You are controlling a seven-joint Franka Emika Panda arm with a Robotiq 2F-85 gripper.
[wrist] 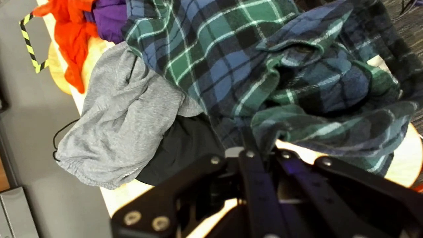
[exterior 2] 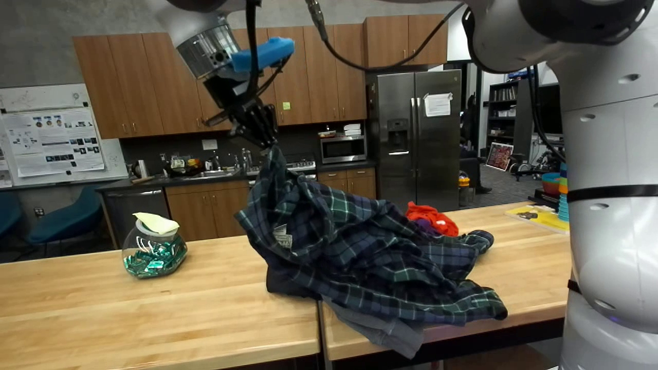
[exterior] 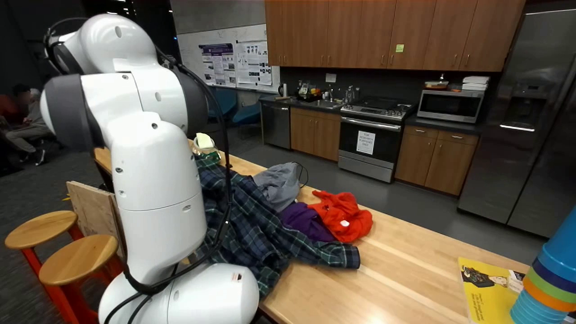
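Observation:
A dark green and blue plaid shirt [exterior 2: 382, 246] is draped over the table, one part pulled up to a peak. At that peak my gripper [exterior 2: 271, 143] is shut on the cloth, above the tabletop. In the wrist view the shirt [wrist: 222, 55] spreads away from my gripper, its fabric pinched between the fingertips. A grey garment [wrist: 123, 115] and a black one [wrist: 182, 146] lie beside and partly beneath it. Farther along are a red garment [exterior: 345, 216] and a purple one [exterior: 308, 220]. My gripper is hidden behind the arm in exterior view 1.
A glass jar of green-wrapped items [exterior 2: 154, 252] stands on the table. At the other end are a yellow magazine [exterior: 486, 291] and stacked colourful cups [exterior: 545, 286]. Bare wood [exterior 2: 154, 314] lies around the jar. Two stools [exterior: 81, 259] stand on the floor beside the table.

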